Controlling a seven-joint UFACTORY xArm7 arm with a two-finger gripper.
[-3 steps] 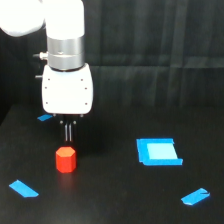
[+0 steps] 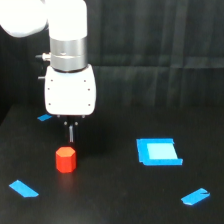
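Note:
A white robot arm hangs on the left with its gripper [image 2: 70, 133] just above a red hexagonal block [image 2: 65, 159], which stands on the black table. The thin dark fingers point down, a little above and to the right of the block's top. I cannot tell whether they are open or shut. A pale square outlined in blue tape [image 2: 160, 151] lies to the right.
Strips of blue tape [image 2: 23, 189] lie at the front left, at the front right [image 2: 195, 197] and behind the gripper. The middle and front of the black table [image 2: 120, 195] are otherwise clear. A dark curtain hangs behind.
The gripper has moved slightly to the right. The red block has not visibly moved.

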